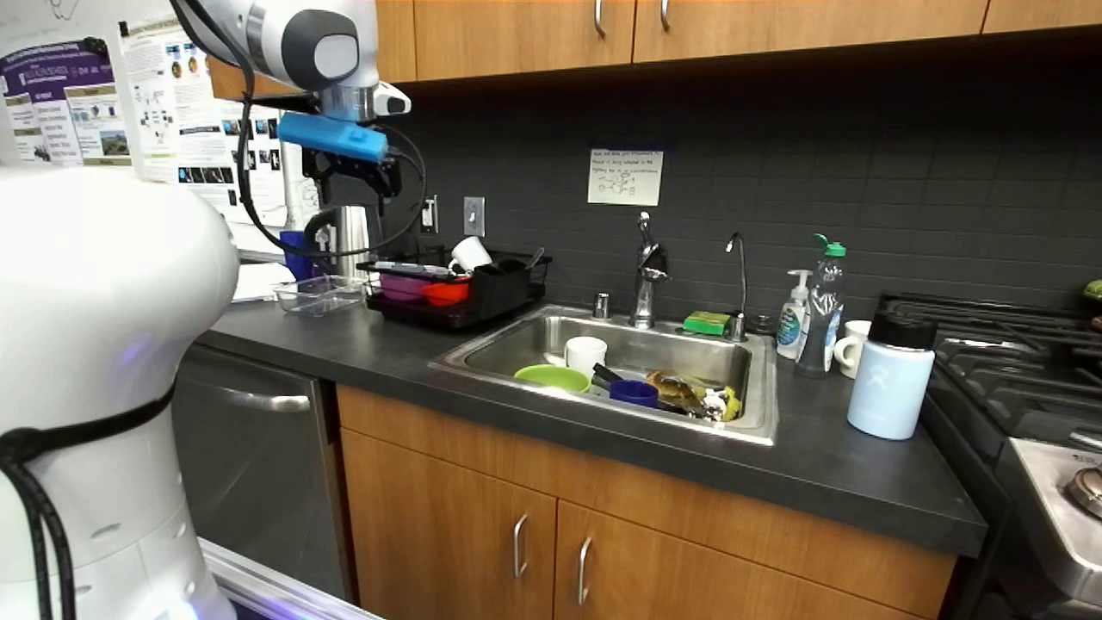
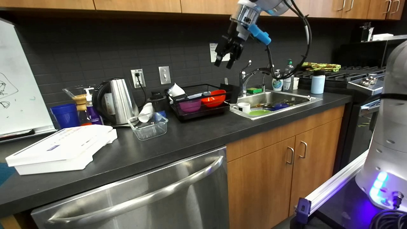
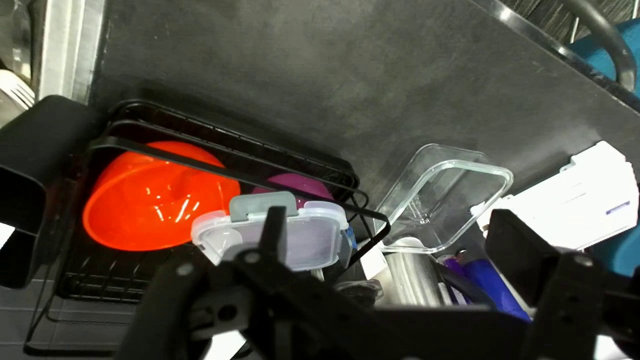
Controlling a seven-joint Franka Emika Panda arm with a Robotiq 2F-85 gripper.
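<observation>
High over the counter, my gripper stands open and empty; its fingers are spread wide in the wrist view. Below is the black dish rack, with an orange-red bowl, a purple bowl and a clear lid with grey clips in it. A white mug leans at the rack's back. Beside the rack, a clear glass dish rests on the counter, touched by nothing of mine.
The sink holds a green bowl, a white mug and a blue cup. A kettle and white boxes stand left of the rack. Wooden cabinets hang above the arm. The counter's front strip is clear.
</observation>
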